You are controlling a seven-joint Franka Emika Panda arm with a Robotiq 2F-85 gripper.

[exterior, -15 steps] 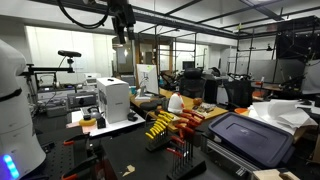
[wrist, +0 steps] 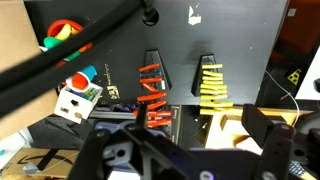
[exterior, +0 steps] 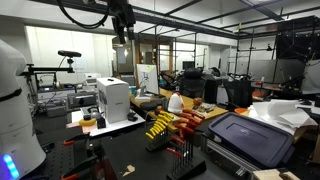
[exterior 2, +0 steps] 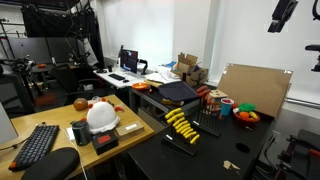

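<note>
High over the black table [exterior: 125,155], my gripper [exterior: 125,38] hangs pointing down, well clear of everything on it. Its dark fingers [wrist: 262,126] stand apart at the bottom of the wrist view, with nothing held between them. A black holder carries a row of yellow pieces [wrist: 213,85], fanned out in the exterior views as yellow bars [exterior 2: 181,125]. Beside it, a second black holder bears red-orange pieces [wrist: 152,85]. The red pieces [exterior: 181,148] stand close to the yellow ones [exterior: 160,124] in exterior view 1.
A dark blue tray [exterior: 248,137] lies beyond the holders. A bowl of colourful items [exterior 2: 246,116] and a blue cup [exterior 2: 226,105] stand near the cardboard. A wooden desk with a white helmet [exterior 2: 102,117] adjoins the black table. Much of the black surface is clear.
</note>
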